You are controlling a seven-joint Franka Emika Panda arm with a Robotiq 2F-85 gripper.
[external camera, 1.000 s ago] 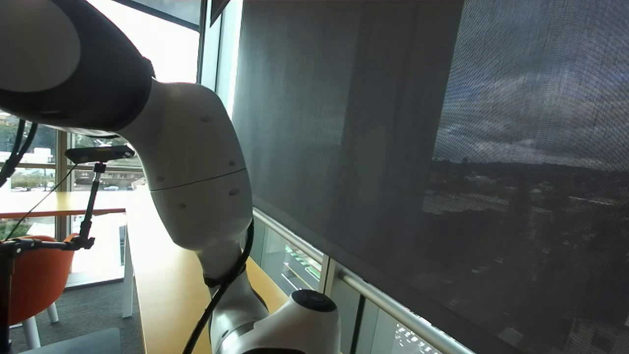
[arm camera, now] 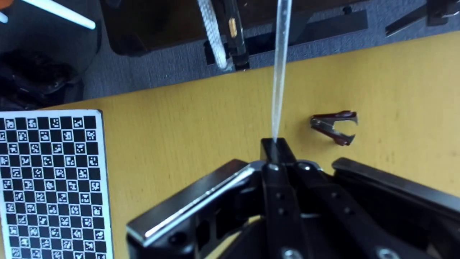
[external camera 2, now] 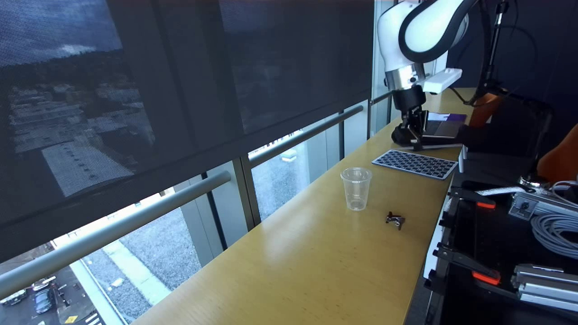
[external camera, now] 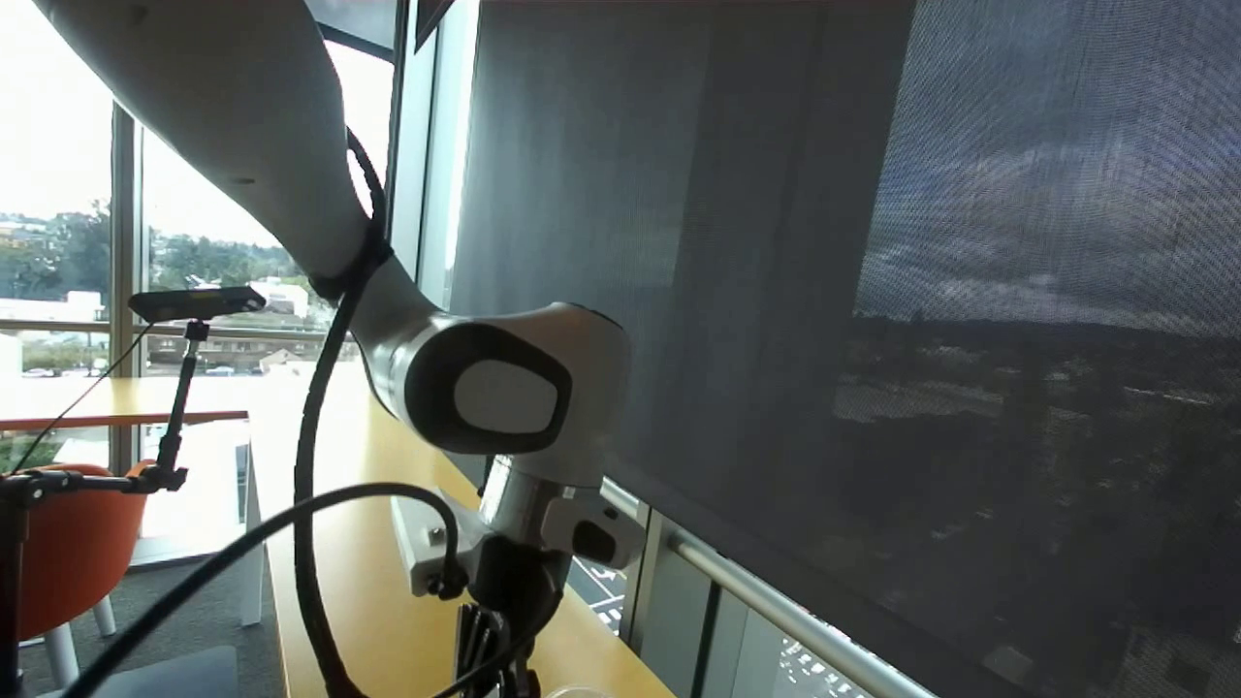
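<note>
In the wrist view my gripper is shut on a thin, clear, straw-like strip [arm camera: 281, 56], which runs from the fingertips up past the top edge. Its far end is out of view, and I cannot pick it out in either exterior view. A dark red staple remover [arm camera: 334, 126] lies on the table to the right of the fingertips, apart from them. A clear empty plastic cup [external camera 2: 356, 188] stands upright on the table in exterior view 2. There, my gripper [external camera 2: 416, 141] hangs beyond the cup, close to the checkered board.
The checkered board [external camera 2: 416, 164] lies flat on the table [external camera 2: 303, 260]. Behind it is a laptop [external camera 2: 441, 129]. A window rail [external camera 2: 306, 136] runs along one side, with clamps and cables beyond the other edge. The near tabletop is bare.
</note>
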